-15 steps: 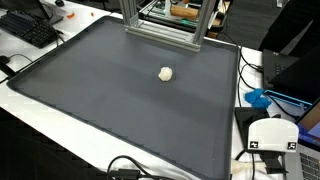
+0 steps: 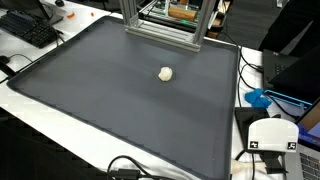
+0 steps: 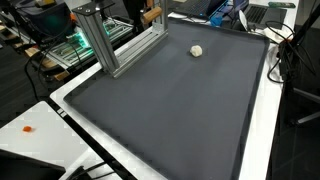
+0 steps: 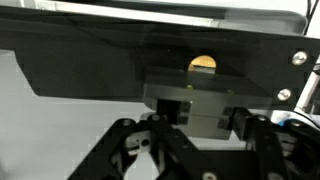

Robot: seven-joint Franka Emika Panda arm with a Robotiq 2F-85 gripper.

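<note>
In the wrist view my gripper is shut on a dark grey, blocky piece (image 4: 185,94); its full shape is hard to make out. Just beyond lies a wide black panel (image 4: 90,65), with a small round tan patch (image 4: 203,64) showing above the piece. I cannot tell whether piece and panel are joined. A cream-coloured round object (image 2: 165,74) rests alone on the grey tabletop (image 2: 120,90), and the same object (image 3: 196,51) is near the far side in the second exterior view. The gripper cannot be made out clearly in either exterior view.
A pale metal frame (image 2: 167,38) stands at the table's back edge, with an orange-brown part (image 2: 182,12) inside it. A keyboard (image 2: 28,29) is at the left. Beyond the right edge are a white chair-like object (image 2: 273,135) and a blue item (image 2: 257,98). Most of the tabletop is bare.
The orange-brown part within the metal frame shows larger and lower than before. The cream object has not moved.
</note>
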